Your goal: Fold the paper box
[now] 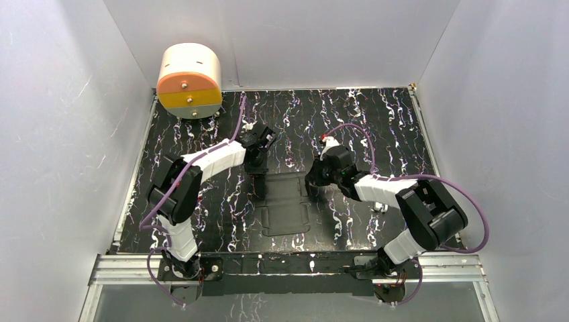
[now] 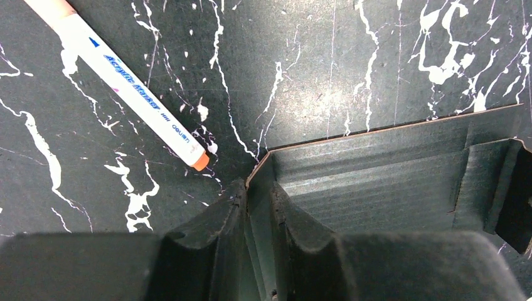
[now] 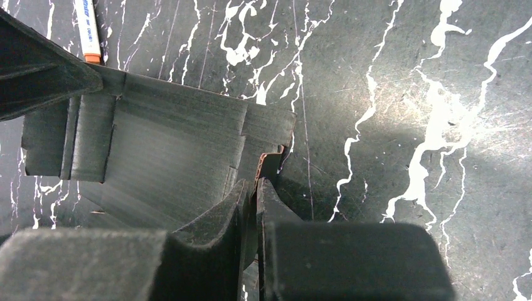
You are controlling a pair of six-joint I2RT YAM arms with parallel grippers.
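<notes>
A black paper box (image 1: 285, 201) lies open in the middle front of the table, its side flaps partly raised. At its far left corner is my left gripper, its fingertips a little apart. The box's left side edge (image 2: 252, 179) runs down into that gap, nearer the left finger. On the far right side, my right gripper has its fingers nearly together, with an upright side flap (image 3: 270, 164) in the narrow slot between them. The lower part of that flap is hidden by the fingers.
A white marker (image 2: 132, 88) with an orange end lies beyond the box's far left corner. A rounded drawer cabinet (image 1: 191, 80) stands at the back left, and a small white object (image 1: 380, 207) lies by the right arm. The back right table is clear.
</notes>
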